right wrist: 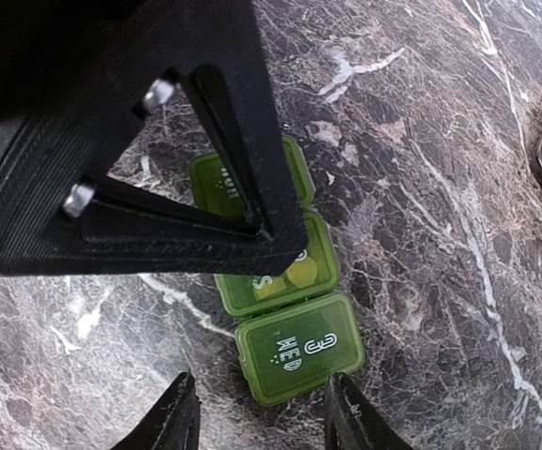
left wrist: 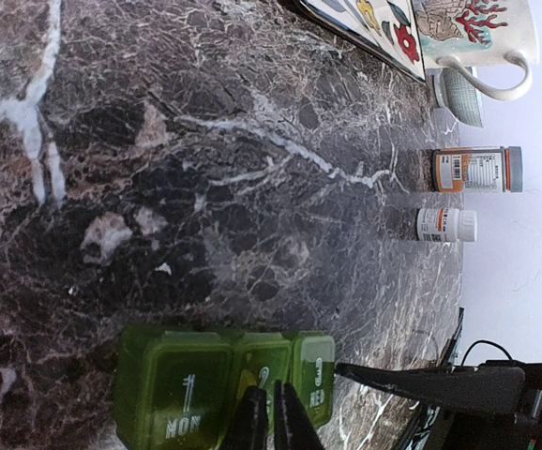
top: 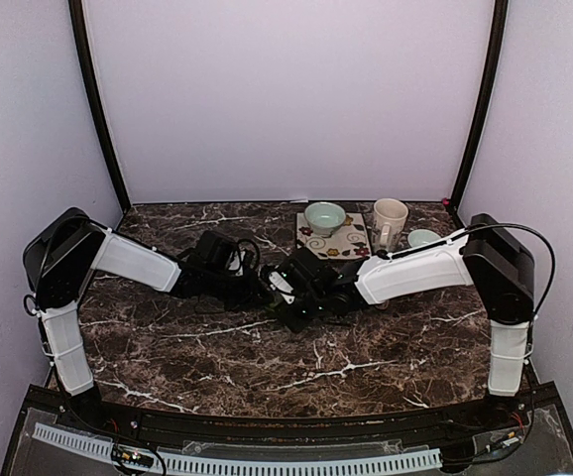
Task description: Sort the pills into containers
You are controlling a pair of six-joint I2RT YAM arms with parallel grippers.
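Observation:
A green pill organizer lies on the dark marble table. The left wrist view shows its MON lid [left wrist: 182, 394], TUE lid [left wrist: 252, 361] and WED lid [left wrist: 316, 375]. Over the TUE section is my left gripper, shut, with nothing visible between its fingers; it hides part of that lid in the right wrist view. A yellowish shape [right wrist: 301, 272] shows through the TUE lid there. My right gripper is part open at the WED end [right wrist: 299, 347], its fingertips apart with no object between them. The lids in view look closed.
An orange-labelled bottle [left wrist: 477, 170] and a smaller white bottle [left wrist: 444, 225] stand to the right. Farther back are a mug [top: 390, 220], a pale bowl [top: 324, 216] on a patterned tray [top: 351, 243] and another bowl [top: 423, 238]. The front table is clear.

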